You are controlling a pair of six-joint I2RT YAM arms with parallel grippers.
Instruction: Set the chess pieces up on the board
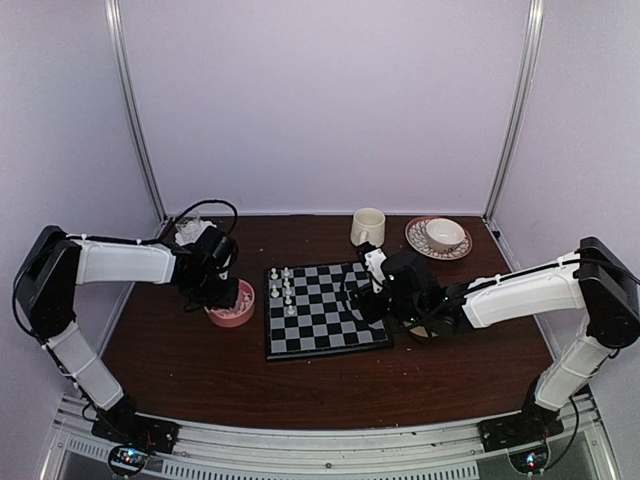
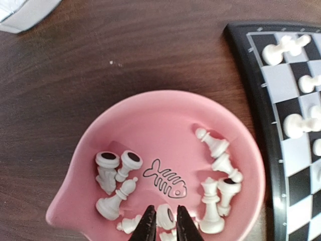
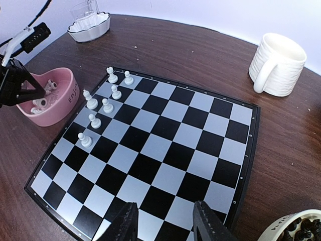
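Note:
My left gripper is over the pink bowl [image 2: 165, 108], its fingers closed on a white chess piece [image 2: 165, 215] among several others lying inside; the held piece is partly hidden. Several white pieces [image 3: 92, 103] stand on the left side of the chessboard [image 3: 165, 140]. My right gripper hangs over the board's near right part, fingers apart with nothing between them. A cream bowl of black pieces [image 3: 273, 228] sits right of the board.
A white mug [image 1: 368, 225] stands behind the board. A patterned plate [image 1: 420, 245] with a small bowl [image 1: 445, 232] is at the back right. A white scalloped dish [image 3: 88, 35] is at the back left. The front of the table [image 1: 300, 390] is clear.

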